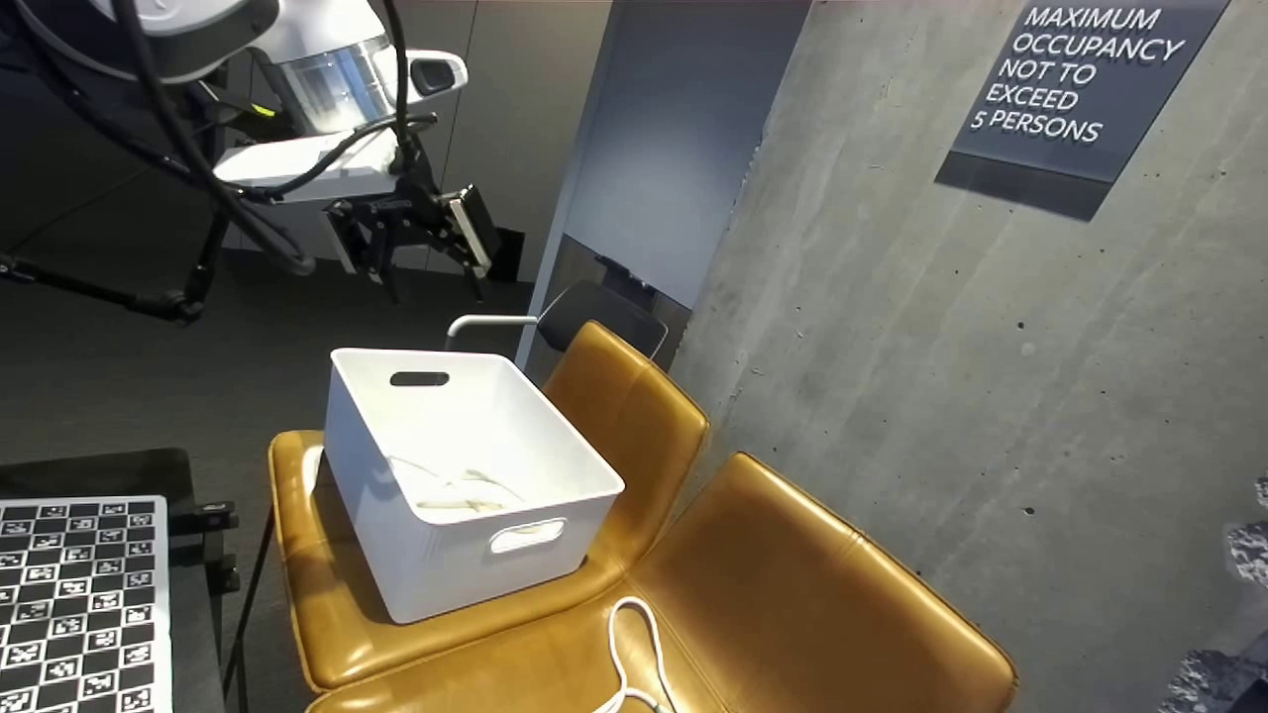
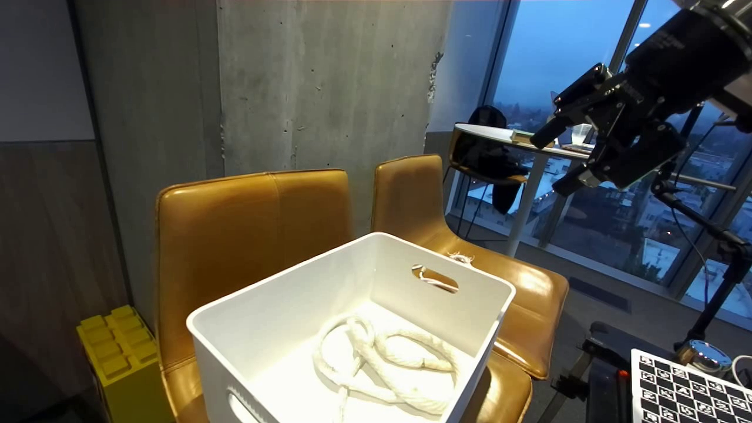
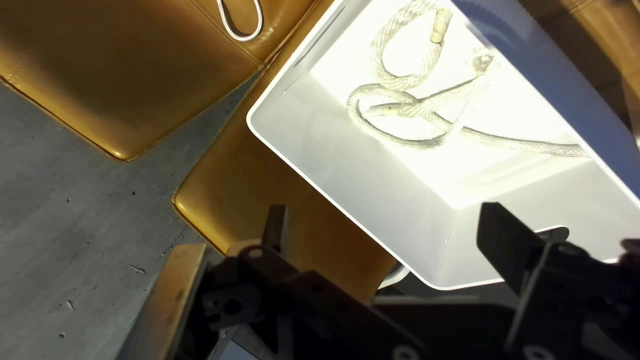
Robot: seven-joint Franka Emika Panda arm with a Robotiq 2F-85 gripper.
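A white box [image 1: 392, 535] with handle cutouts stands on a tan leather chair. Pale braided rope [image 2: 395, 366] lies coiled on the box floor; its loops and taped ends show best in the wrist view, where the rope [image 3: 399, 141] is partly washed out by glare. A thinner white cord [image 1: 624, 665] rests on the seat of the neighbouring chair. My gripper [image 1: 434, 285] hangs above and beyond the box in exterior view 1, its fingers spread apart and empty. From the wrist, the open gripper has one finger over the box's end and the other outside its rim.
Tan chair backs [image 1: 642, 416] rise close beside the box, with a concrete wall [image 1: 951, 392] behind them. A checkered marker board [image 1: 83, 606] lies on a dark stand nearby. Open air surrounds the gripper above the box.
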